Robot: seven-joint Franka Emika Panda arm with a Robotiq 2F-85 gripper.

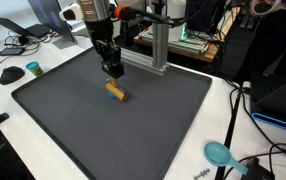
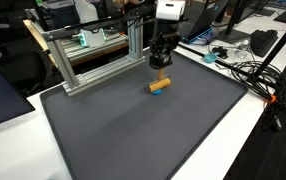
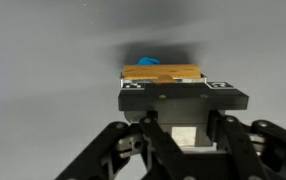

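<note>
A small wooden, orange-brown mallet-like piece shows its thick cylindrical part (image 2: 160, 85) low over the dark tabletop, with a narrower stem rising from it. My gripper (image 1: 111, 69) points down and is shut on that stem, as exterior view 2 suggests. In the wrist view the wooden bar (image 3: 161, 72) lies across just beyond the fingertips. Peeking out from beside and under it is a small blue thing (image 3: 148, 61), mostly hidden. Whether the wooden piece touches the table or the blue thing, I cannot tell.
The dark tabletop (image 1: 113, 135) is clear toward the front. A metal frame (image 2: 98, 75) stands at its edge near the arm. Off the board are a green cup (image 1: 34, 68), a turquoise round object (image 1: 221, 155) and loose cables (image 2: 268, 85).
</note>
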